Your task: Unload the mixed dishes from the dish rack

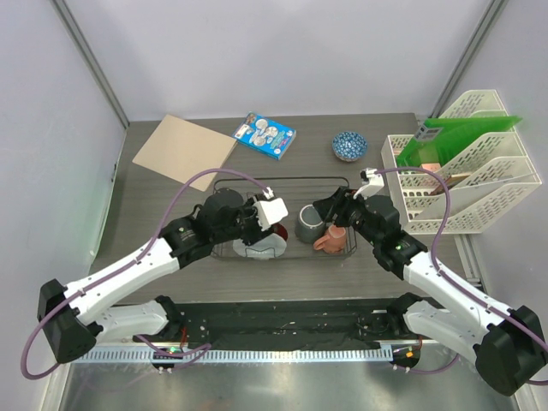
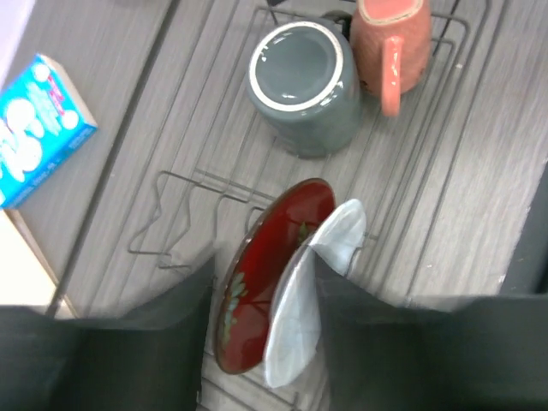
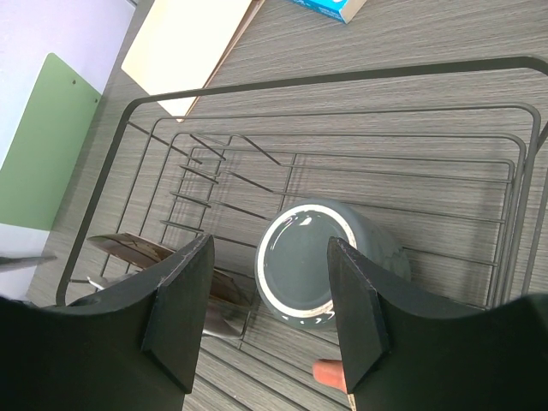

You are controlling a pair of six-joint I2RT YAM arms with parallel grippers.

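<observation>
In the left wrist view a red plate (image 2: 278, 231) with a floral pattern and a white dish (image 2: 295, 312) stand on edge, leaning together in the wire dish rack (image 2: 199, 175). My left gripper is open above them, its blurred fingers on either side of the pair; whether they touch is unclear. A grey mug (image 3: 295, 257) lies upside down in the rack, with a terracotta mug (image 1: 331, 240) beside it. Over the grey mug my right gripper is open, nothing gripped. From the top view, both sets of fingertips are mostly hidden by the arms.
A blue patterned bowl (image 1: 349, 146) sits at the back, right of a blue box (image 1: 265, 135) and a tan board (image 1: 184, 152). The white basket (image 1: 441, 224) with a green item (image 1: 458, 135) takes up the right side. Bare table shows left of the rack.
</observation>
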